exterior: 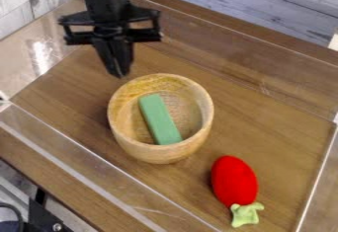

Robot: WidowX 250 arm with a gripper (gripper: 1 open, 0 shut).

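My gripper [119,68] hangs above and just left of a light wooden bowl [185,142], shut, with nothing visible between its fingers. A green block [160,119] lies inside the bowl. A red plush vegetable [234,182] with a pale green top lies on the table to the bowl's lower right.
The wooden table [264,98] is clear to the right of and behind the bowl. A clear edge strip runs along its front left and right sides, and white planks stand beyond the back.
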